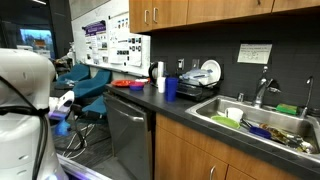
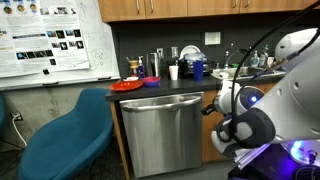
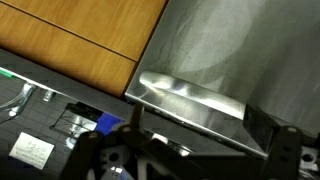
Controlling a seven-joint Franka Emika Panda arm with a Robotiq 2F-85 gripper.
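The steel dishwasher door stands upright under the counter, closed or very nearly so. Across its upper front runs a bar handle. The wrist view shows the same handle as a bright bar crossing the steel front. My gripper is open in front of the door, its dark fingers spread wide at the lower edge of that view. Nothing shows between them. Whether a finger touches the door cannot be told.
On the counter stand a blue container, red plates and a dish rack. The sink holds several items. Wooden cabinets adjoin the door. A teal chair stands to one side.
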